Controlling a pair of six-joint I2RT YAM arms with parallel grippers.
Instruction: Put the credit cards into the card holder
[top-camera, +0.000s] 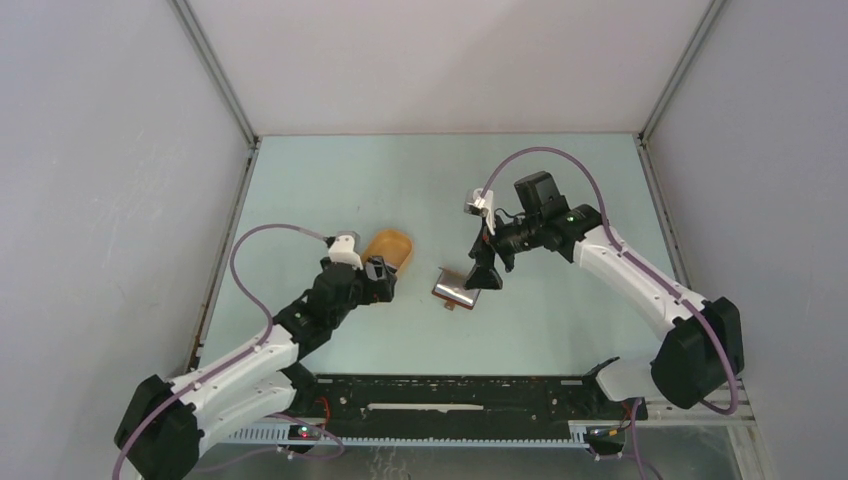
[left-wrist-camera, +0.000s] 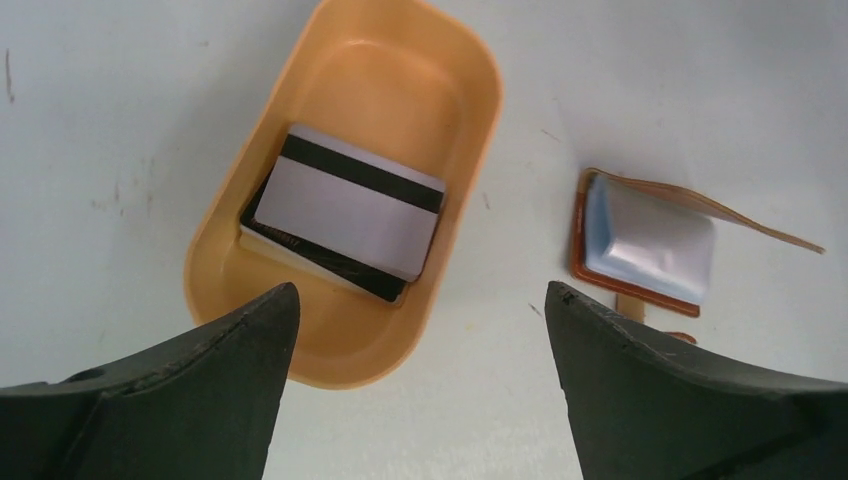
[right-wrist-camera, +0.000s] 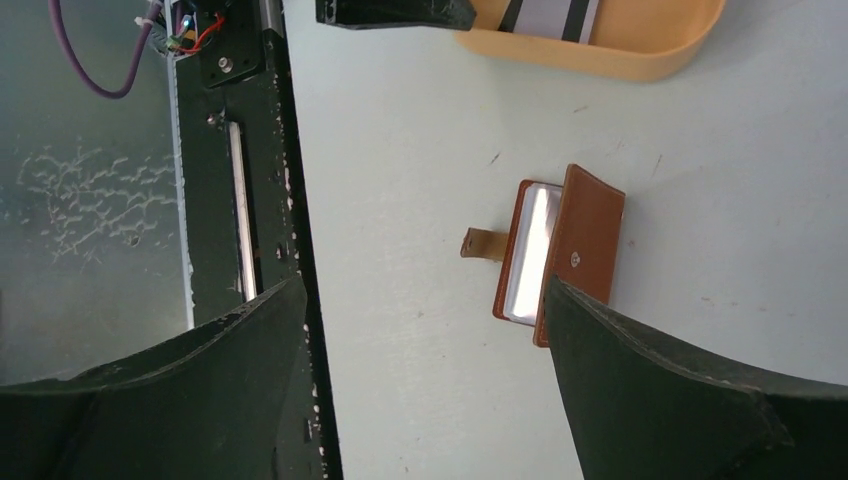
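Observation:
Two credit cards (left-wrist-camera: 345, 207), each with a dark stripe, lie overlapping in the orange tray (left-wrist-camera: 470, 60). Above that tray my left gripper stands open, nothing between its fingers; in the top view it covers much of the tray. The brown card holder (right-wrist-camera: 590, 240) lies on the table to the tray's right, its flap standing partly up and a clear sleeve (right-wrist-camera: 532, 250) showing inside. My right gripper is open and empty over the right side of the holder. From the top, the right gripper (top-camera: 487, 268) hides part of the flap.
A strap tab (right-wrist-camera: 484, 243) sticks out from the holder's front side. The table (top-camera: 560, 330) is clear behind and to the right, with a dark rail (top-camera: 450, 390) along its front edge.

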